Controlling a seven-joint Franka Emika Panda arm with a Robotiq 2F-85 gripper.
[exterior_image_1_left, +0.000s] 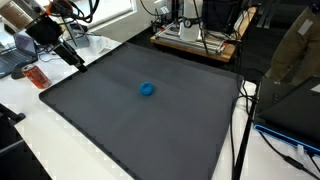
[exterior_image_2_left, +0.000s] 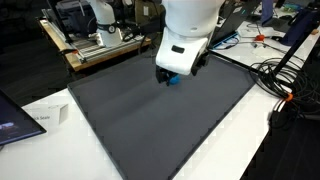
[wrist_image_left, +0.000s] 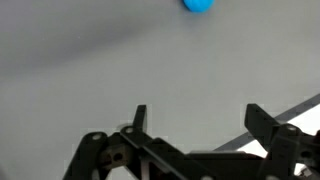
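Observation:
A small round blue object (exterior_image_1_left: 147, 88) lies on the grey mat (exterior_image_1_left: 150, 125), near its middle in exterior view 1. In the wrist view the blue object (wrist_image_left: 198, 5) is cut by the top edge, well ahead of the fingers. My gripper stands open over bare grey mat, nothing between its fingers. Exterior view 1 places the gripper (exterior_image_1_left: 80, 65) above the mat's left end, apart from the blue object. In exterior view 2 the gripper (exterior_image_2_left: 168, 74) partly covers the blue object (exterior_image_2_left: 174, 80).
An orange-red can (exterior_image_1_left: 36, 76) stands beyond the mat's left end, close to the arm. Cables (exterior_image_2_left: 285, 85) lie off the mat's far side in exterior view 2. A wooden-topped stand (exterior_image_1_left: 195, 40) is at the back. Most of the mat is clear.

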